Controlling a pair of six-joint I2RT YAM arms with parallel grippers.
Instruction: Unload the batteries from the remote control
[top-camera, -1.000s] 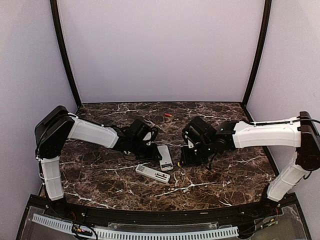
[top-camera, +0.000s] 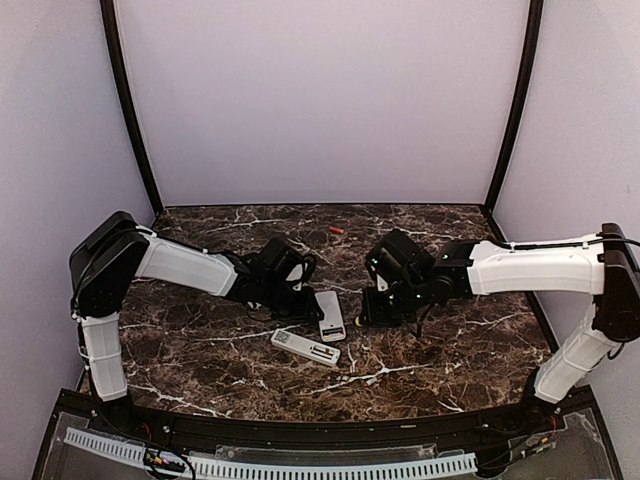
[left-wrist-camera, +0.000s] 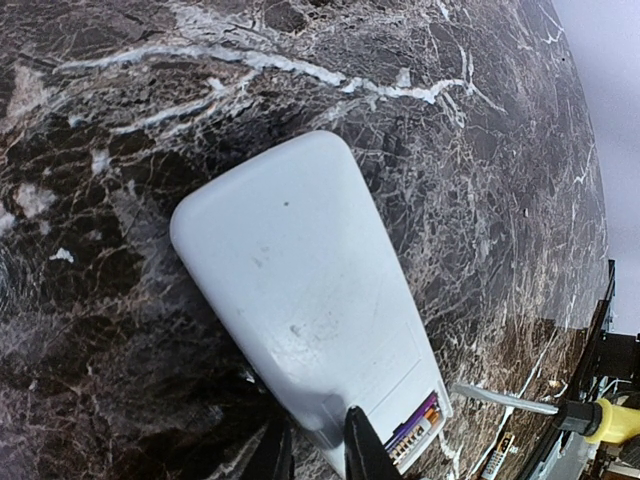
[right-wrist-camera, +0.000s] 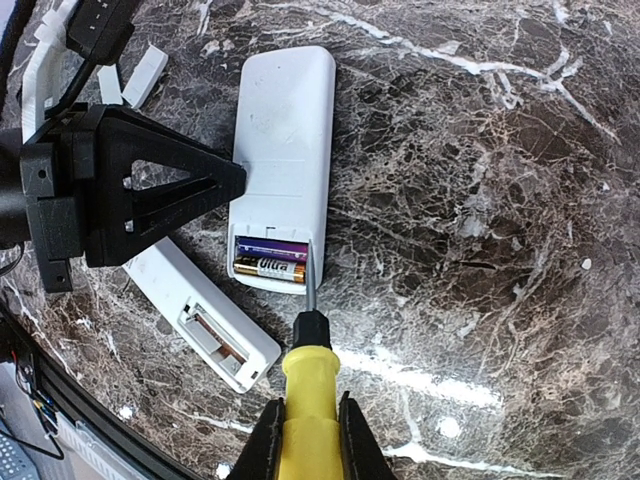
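Observation:
A white remote lies back up on the marbled table, its compartment uncovered. Inside sit a purple battery and a black-and-gold battery, side by side. My right gripper is shut on the yellow handle of a screwdriver. The metal tip reaches the compartment's right end; whether it touches a battery is unclear. At the remote's left edge stands my left gripper, part open, one fingertip over the white back and the other beside the edge.
A second white remote lies at an angle close by, with an open slot. Two small white pieces rest beyond the left gripper. A small red object is at the back. Table to the right of the remote is clear.
My right gripper and the screwdriver have shifted very slightly toward the back of the table. The left arm and both remotes look unmoved.

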